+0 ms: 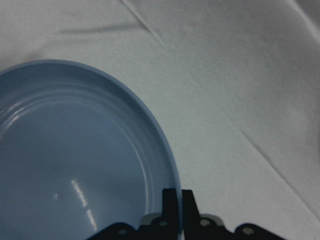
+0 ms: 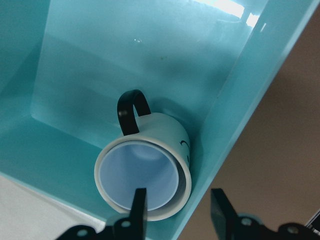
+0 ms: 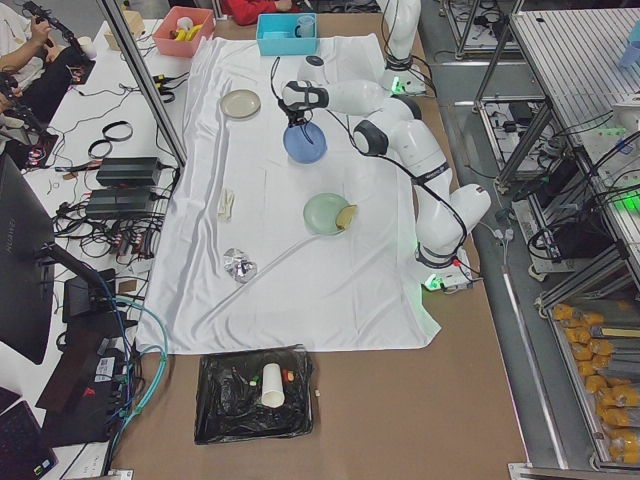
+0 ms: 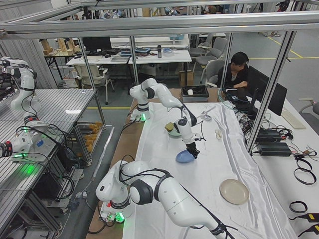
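Note:
My left gripper is shut on the rim of a blue plate [image 1: 80, 155], seen in both camera views at the middle-back of the white cloth [image 3: 240, 310]. A beige plate [image 3: 240, 103] lies to its left in the camera left view; a green plate [image 3: 320, 211] with a yellow item [image 3: 346, 215] lies toward the front. In the right wrist view my right gripper stands open over a turquoise bin [image 2: 100, 60], which holds a white mug [image 2: 165, 129] with a black handle and a pale blue cup [image 2: 135, 170] inside it.
A pink basket [image 3: 166, 25] stands beside the turquoise bin. Crumpled foil [image 3: 240, 265] and a pale thin item [image 3: 226, 204] lie on the cloth. A black lined tray [image 3: 230, 420] with a white cylinder sits beyond the cloth's front. The cloth's front half is largely clear.

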